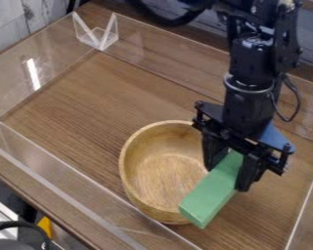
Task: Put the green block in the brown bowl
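Note:
Tilted, with its lower end toward the camera, the green block (214, 197) hangs from my gripper (233, 163). The fingers are shut on the block's upper end, and dark finger parts cover that end. Below and to the left is the brown bowl (134, 163), round and light tan. From this view the block overlaps the bowl's right side and hides part of its rim. Whether block and bowl touch, I cannot tell.
Bare wooden tray floor (87, 107) spreads left of and behind the bowl. A clear wall (70, 193) runs along the front left. A small clear wire-like object (97, 32) stands at the back left.

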